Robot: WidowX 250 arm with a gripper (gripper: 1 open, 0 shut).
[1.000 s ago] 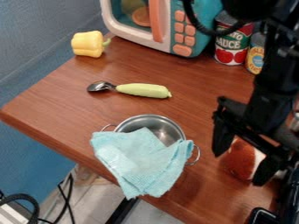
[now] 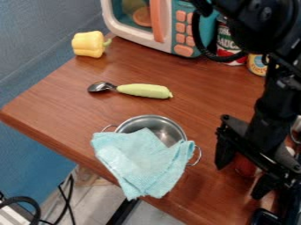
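My black gripper (image 2: 245, 180) is low over the right front of the table, around a reddish round object (image 2: 245, 165) that it mostly hides; whether the fingers grip it cannot be told. To its left, a steel pot (image 2: 152, 123) with two handles holds a light blue cloth (image 2: 135, 164) draped over its front rim.
A spoon (image 2: 104, 86) with a pale green handle lies mid-table. A yellow pepper (image 2: 90, 44) sits at the back left, a toy microwave (image 2: 150, 22) at the back, with cans (image 2: 258, 64) behind my arm. The left of the table is fairly clear.
My arm has lowered, bringing the gripper down over the reddish object, which is now mostly hidden. The upper arm now covers more of the cans at the back.
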